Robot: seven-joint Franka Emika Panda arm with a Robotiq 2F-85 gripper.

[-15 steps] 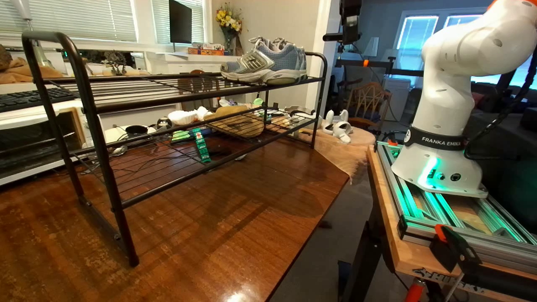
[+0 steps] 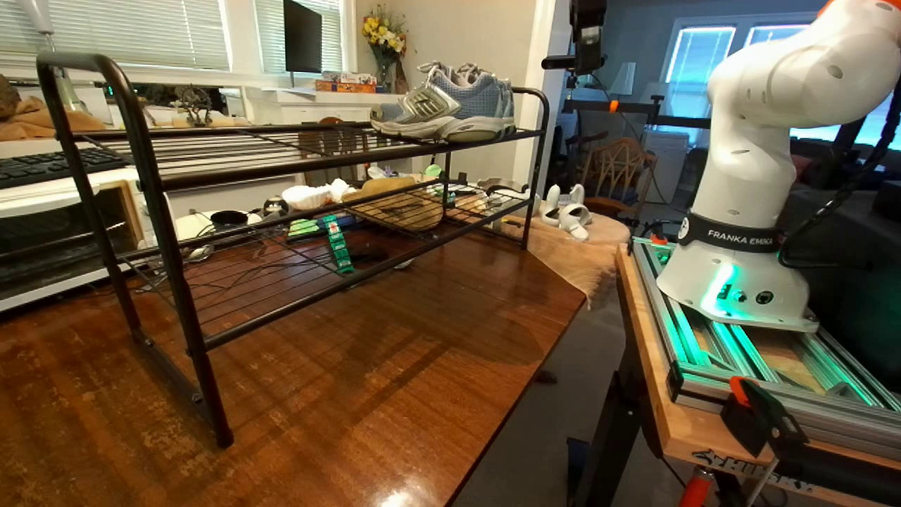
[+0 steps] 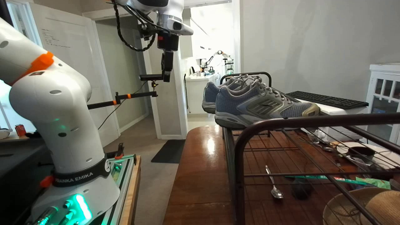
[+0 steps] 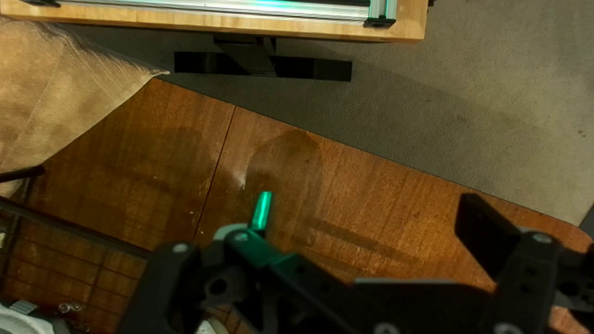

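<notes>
Seen from the wrist, my gripper stands open above the wooden table, its fingers spread wide with nothing between them. In exterior view 2, the gripper (image 3: 167,69) hangs high and points down, left of the shoe rack and well apart from it. A pair of grey-blue sneakers (image 3: 258,107) sits side by side on the rack's top shelf, at one end. The dark metal shoe rack (image 2: 279,313) stands on the table, and its lower wire shelf shows a green strip-like item (image 2: 338,245) over or near it.
A metal spoon (image 3: 275,192) and a straw hat (image 3: 345,206) show under or behind the rack wires. A black keyboard (image 3: 328,99) rests on a white appliance. The table (image 2: 405,372) is bare in front of the rack. A brown cloth (image 4: 67,94) covers one corner.
</notes>
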